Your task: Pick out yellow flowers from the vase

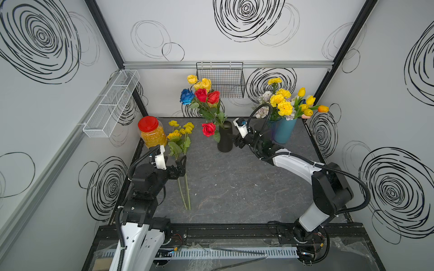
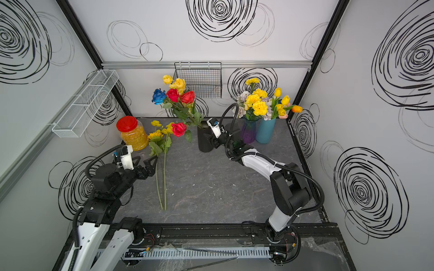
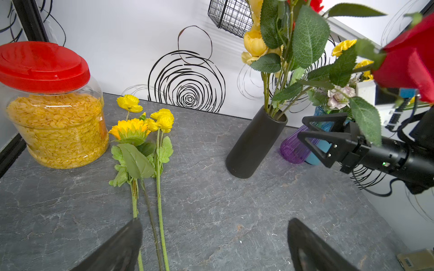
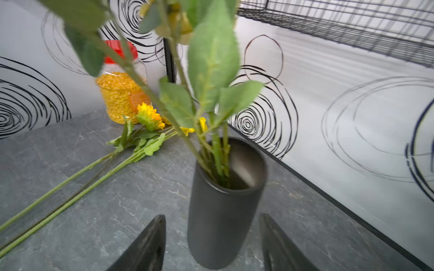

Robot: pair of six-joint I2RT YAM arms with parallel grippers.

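A tall black vase (image 3: 256, 144) stands upright on the table and holds yellow roses (image 1: 202, 84), red roses (image 1: 208, 129) and a blue rose (image 1: 186, 96). My right gripper stands at the vase's right side; its fingers (image 4: 151, 246) are apart, with the vase ahead in the space between them and nothing gripped. Left of the vase, several yellow flowers (image 3: 131, 131) lie loose on the table, stems toward the front. Over those stems hangs my left gripper, open and empty.
A red-lidded jar (image 1: 152, 131) stands at the back left. A purple vase (image 2: 248, 131) and a teal vase (image 2: 265, 131), both with flowers, are behind the right arm. Wire baskets hang on the walls. The table's middle front is clear.
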